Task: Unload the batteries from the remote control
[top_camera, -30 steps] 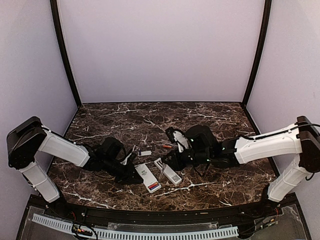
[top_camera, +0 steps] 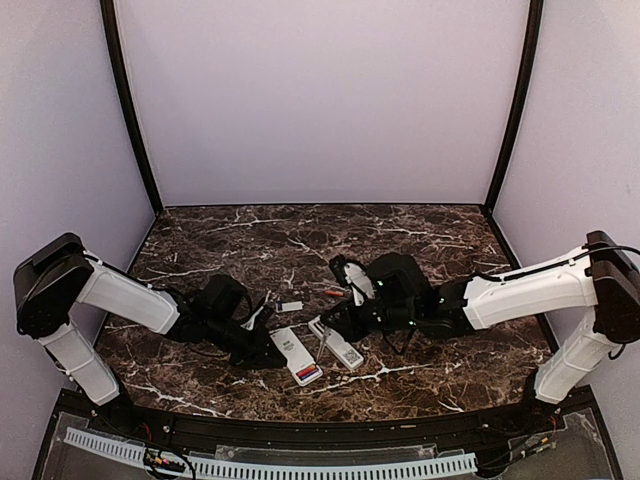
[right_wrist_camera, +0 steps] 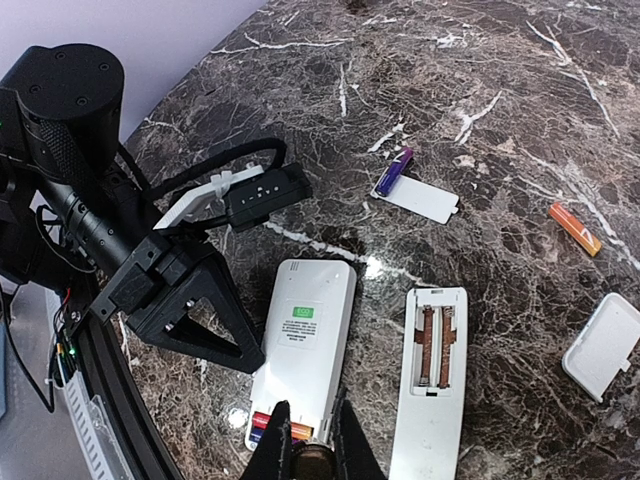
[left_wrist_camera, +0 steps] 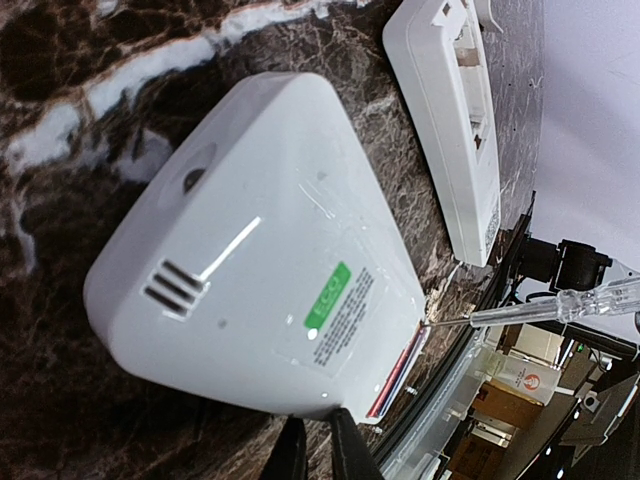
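A white remote [left_wrist_camera: 260,240] with a green ECO label lies face down on the marble table. Its end bay shows coloured batteries [right_wrist_camera: 264,421], red, blue and orange. My left gripper [top_camera: 277,356] is shut on the remote's left edge, also seen in the right wrist view. In my right gripper is a clear-handled screwdriver [left_wrist_camera: 590,302], held shut between the fingers. Its thin tip reaches the battery end of the remote in the left wrist view; whether it touches a battery I cannot tell.
A second, narrower white remote [right_wrist_camera: 427,400] lies just right, its bay empty. Beyond are a purple battery [right_wrist_camera: 395,172] on a white cover [right_wrist_camera: 425,199], an orange battery [right_wrist_camera: 574,229] and another white cover [right_wrist_camera: 604,347]. The far table is clear.
My right gripper has shifted very slightly with the screwdriver over the last second. The left arm and both remotes look unmoved.
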